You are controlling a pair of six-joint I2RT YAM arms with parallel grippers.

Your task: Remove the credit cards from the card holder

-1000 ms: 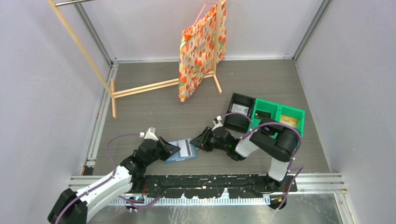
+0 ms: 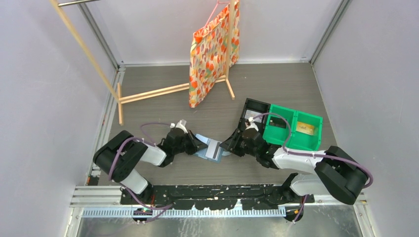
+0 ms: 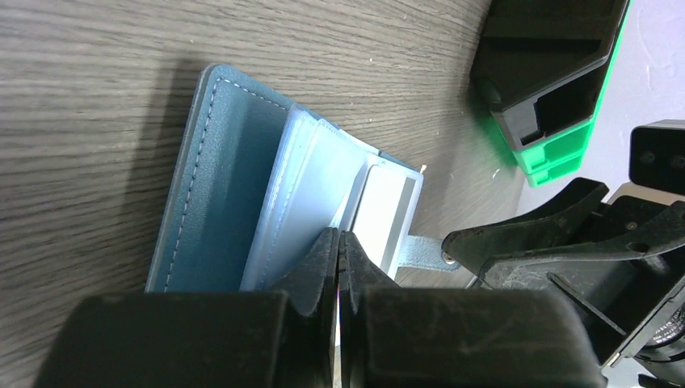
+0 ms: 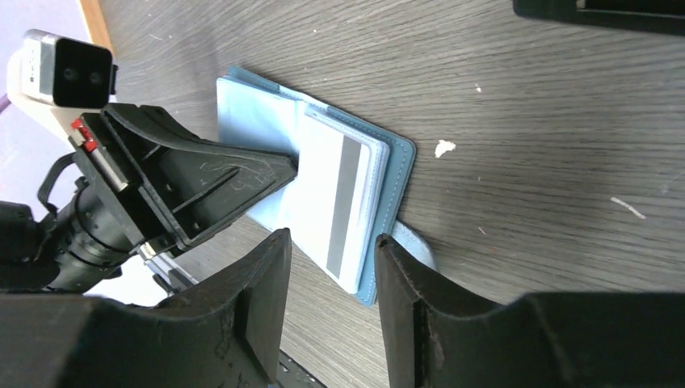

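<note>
The blue card holder [image 2: 212,153] lies open on the table between my two grippers. A white card with a grey stripe [image 4: 327,190] sits in its clear sleeve, seen best in the right wrist view. My left gripper is shut, its tips against the sleeve at the card's inner edge; whether a thin layer is pinched there cannot be told. At the holder's right edge, my right gripper has its fingers apart above the card's end and shows nothing held. The holder's strap with a snap [image 3: 428,253] sticks out near the right gripper's fingertips.
A black tray [image 2: 254,106] and a green two-part tray [image 2: 309,118] stand at the right; a yellow card [image 2: 305,128] lies in the green one. A wooden rack [image 2: 153,94] with a patterned cloth [image 2: 210,54] is behind. Table in front of the rack is clear.
The holder and my left gripper have shifted right together, slightly toward the back.
</note>
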